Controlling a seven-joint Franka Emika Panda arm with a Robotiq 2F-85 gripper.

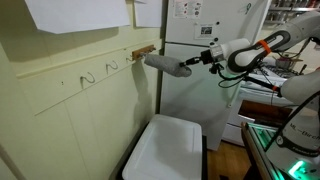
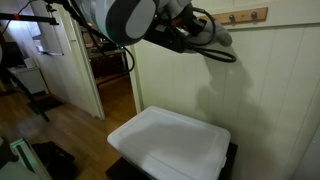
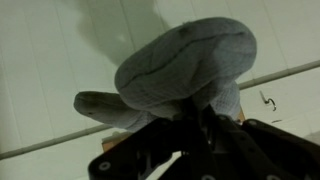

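A grey mitt-like cloth item (image 1: 167,65) stretches out sideways from my gripper (image 1: 197,64), which is shut on its right end in exterior view 1. Its far end lies close to the wooden hook rail (image 1: 143,51) on the wall; whether it touches a hook cannot be told. From the wrist, the grey item (image 3: 190,65) fills the upper middle, with a thumb-like lobe to the left, and covers my fingertips. Exterior view 2 shows part of it behind the arm, just below the rail (image 2: 245,17).
Beneath the held item is a large white lidded bin (image 1: 165,150), its top bare. Several metal hooks (image 1: 111,66) line the wall to the left. A white fridge (image 1: 190,96) stands behind. Papers hang above the rail.
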